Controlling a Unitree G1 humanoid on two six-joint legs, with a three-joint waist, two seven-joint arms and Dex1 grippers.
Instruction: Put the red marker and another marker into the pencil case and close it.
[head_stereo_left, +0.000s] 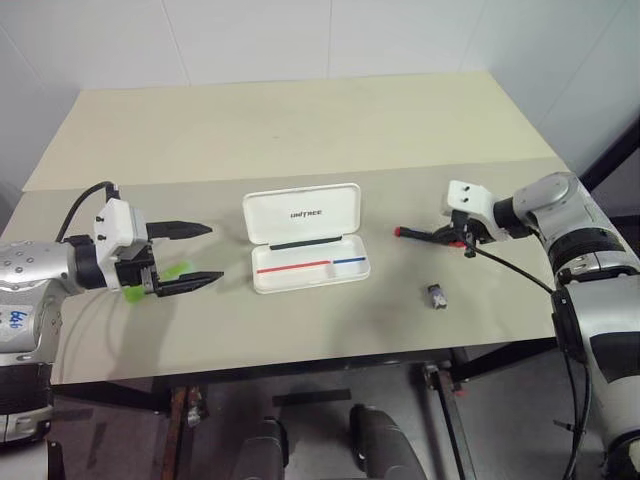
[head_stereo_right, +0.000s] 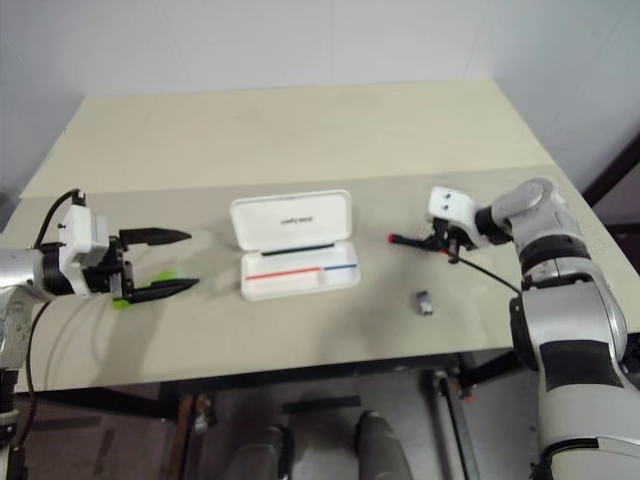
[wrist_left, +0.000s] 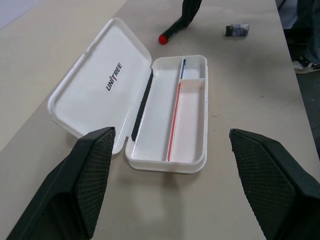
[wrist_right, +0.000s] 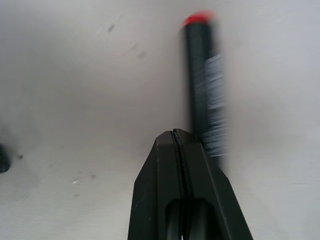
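The white pencil case (head_stereo_left: 305, 272) lies with its lid up in the middle of the table, its compartments empty. To its right the red marker (wrist_right: 198, 75), black with a red end, lies on the table. My right gripper is shut with its fingertips together and nothing between them; the marker is outside, along the right finger and partly hidden by it. My left gripper (head_stereo_left: 218, 253) stands wide open left of the case, nothing between its fingers. A bright green marker (head_stereo_left: 134, 293) lies on the table, partly behind the left gripper.
A small dark-and-grey object (head_stereo_left: 437, 296) lies on the table nearer the front, below the right gripper. The back of the table (head_stereo_left: 290, 125) is bare, as is the strip in front of the case.
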